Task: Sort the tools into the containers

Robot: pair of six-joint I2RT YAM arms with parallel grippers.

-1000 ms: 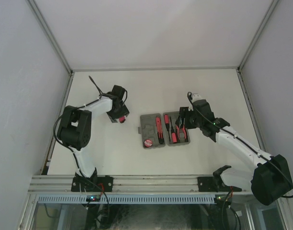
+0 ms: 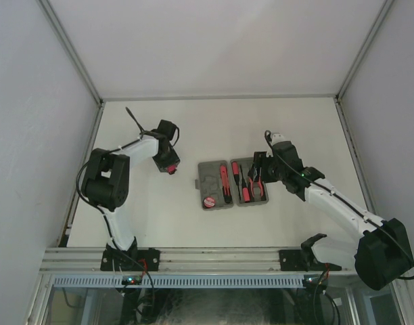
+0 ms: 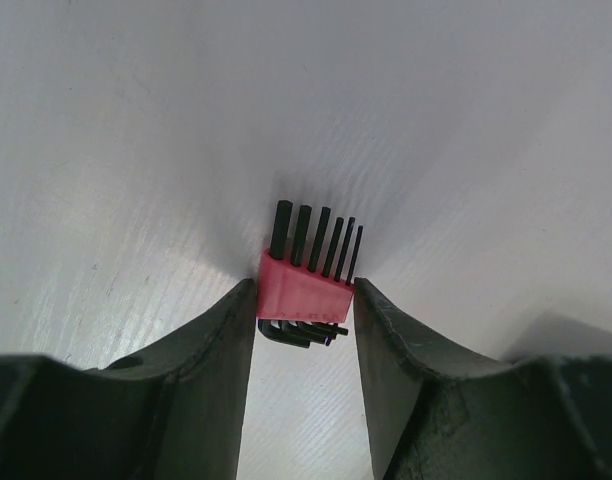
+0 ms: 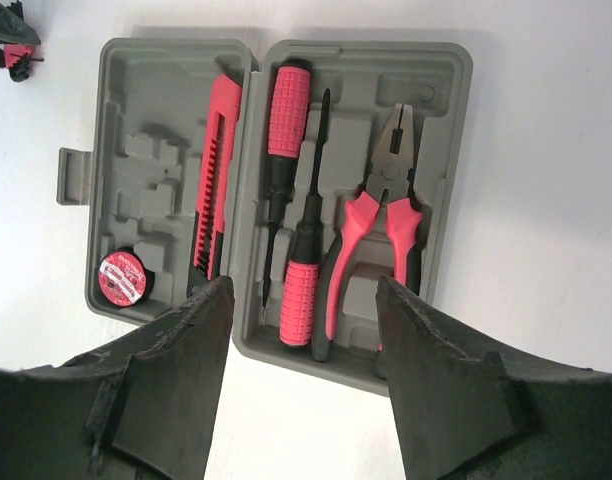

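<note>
A red hex key set with black keys lies on the white table, and my left gripper has its fingertips at either side of the red holder; whether they grip it is unclear. My right gripper is open above the grey two-part toolbox. Its left half holds a red utility knife and a round tape. The right half holds two screwdrivers and red-handled pliers.
The open toolbox sits right of my left gripper in the top view. The table is clear behind it and in front of it.
My left gripper has shifted very slightly around the hex key set. The right arm and the toolbox have not moved.
</note>
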